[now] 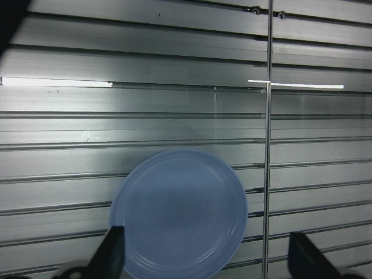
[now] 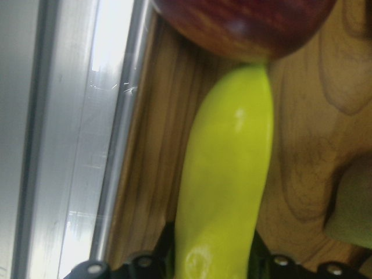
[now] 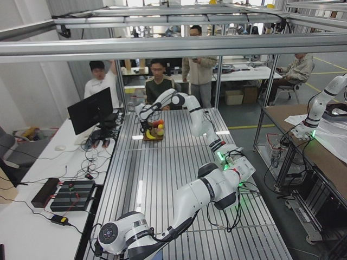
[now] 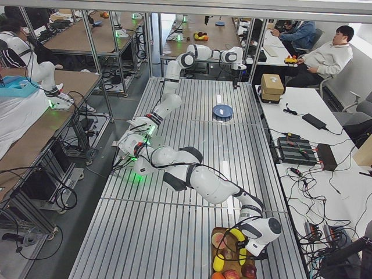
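A wooden tray (image 4: 233,260) of fruit sits at one end of the slatted table. In the right wrist view a yellow banana (image 2: 224,168) lies along the tray's edge, touching a dark red apple (image 2: 244,26), with my right gripper around its lower end; whether the fingers press on it I cannot tell. At the table's other end, a blue plate (image 1: 177,212) lies beneath my left gripper, whose fingers (image 1: 305,258) stand wide open and empty.
The slatted metal table (image 4: 151,232) is mostly clear between tray and plate. My two white arms reach over it from their mounts along one side. A side desk with a monitor (image 3: 89,111), power boxes and cables runs beside it.
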